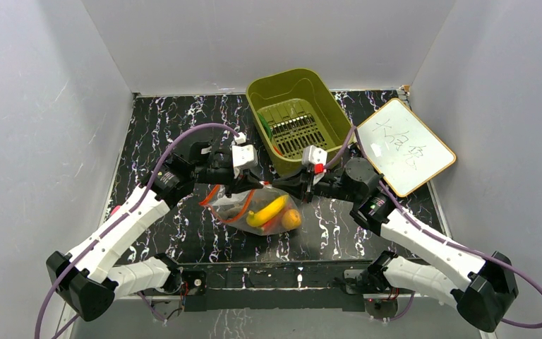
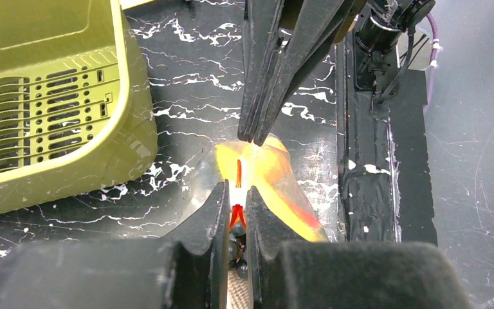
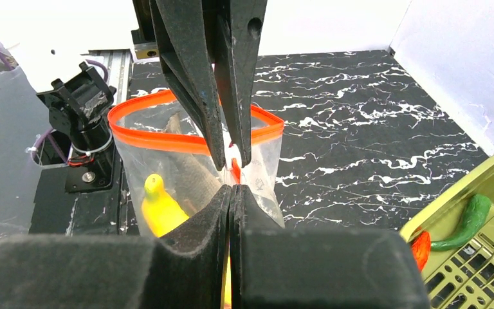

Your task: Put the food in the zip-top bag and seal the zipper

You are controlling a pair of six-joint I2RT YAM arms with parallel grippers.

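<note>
The clear zip bag point(image 1: 229, 210) lies below both grippers, its orange zipper point(image 3: 161, 140) parted in a loop. Inside it are a yellow banana point(image 1: 268, 211) and an orange fruit point(image 1: 291, 219). My left gripper is shut on the bag's zipper end, where a white piece point(image 3: 233, 156) and orange strip show at its fingertips. Facing it, my right gripper is shut just beyond that end, with nothing clear between its fingers; any thin film there cannot be made out.
Behind the grippers stands a green basket point(image 1: 254, 113), with a green pepper point(image 3: 473, 222) and a red piece point(image 3: 421, 250) in it. A whiteboard point(image 1: 409, 148) leans at the right. Dark table is free at left and front right.
</note>
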